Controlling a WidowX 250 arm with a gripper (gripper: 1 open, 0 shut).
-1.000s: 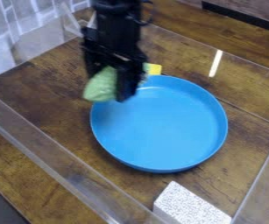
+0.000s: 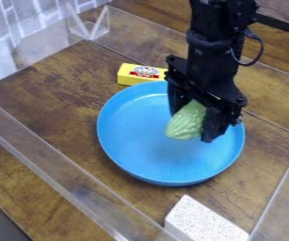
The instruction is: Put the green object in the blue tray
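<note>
The green object (image 2: 185,120) is between the fingers of my black gripper (image 2: 191,119), which is shut on it. Both are over the middle of the round blue tray (image 2: 132,152). From this angle I cannot tell how far above the tray floor the object hangs. Part of it is hidden by the dark fingers, and the arm covers the tray's far right rim.
A yellow box (image 2: 139,73) with a red and white label lies just behind the tray. In front stands a white speckled block (image 2: 206,220). Clear walls border the wooden table (image 2: 46,104), whose left part is bare.
The arm has swung right, carrying the green object from beyond the tray's left edge to over its middle. The yellow box shows more fully now. The tray has stayed put.
</note>
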